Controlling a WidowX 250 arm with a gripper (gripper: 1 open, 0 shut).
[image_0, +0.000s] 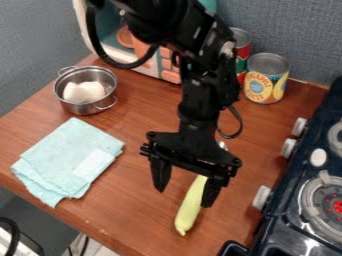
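My black gripper hangs over the middle of the wooden table, fingers pointing down and spread open, with no object visible between them. Directly below and slightly in front of it lies a long pale yellow item, perhaps corn or a banana, its upper end partly hidden by the gripper. A small light object behind the gripper is mostly hidden.
A pot with white contents and a folded cyan cloth are at left. Two cans and a toy microwave stand at the back. A stove fills the right side.
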